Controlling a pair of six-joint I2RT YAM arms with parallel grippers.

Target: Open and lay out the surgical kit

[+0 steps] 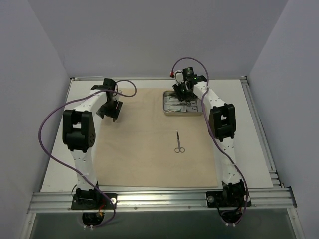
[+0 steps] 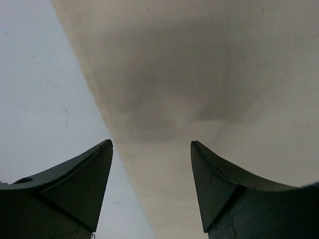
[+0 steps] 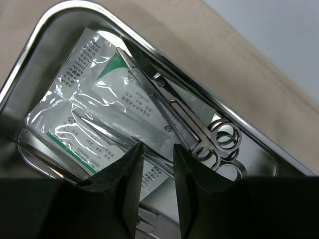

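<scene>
The steel tray (image 1: 168,113) holds several scissors (image 3: 209,154), tweezers and clear packets (image 3: 75,79). My right gripper hangs over it, fingers part open a narrow gap, above slim instruments lying on the packets; whether it touches them I cannot tell. A single pair of scissors (image 1: 179,144) lies on the beige cloth (image 1: 144,149), below the tray in the top view. My left gripper stands open over the cloth's left edge, with nothing between its fingers.
The white table (image 1: 249,139) borders the cloth, and grey walls surround it. The middle and lower left of the cloth are clear.
</scene>
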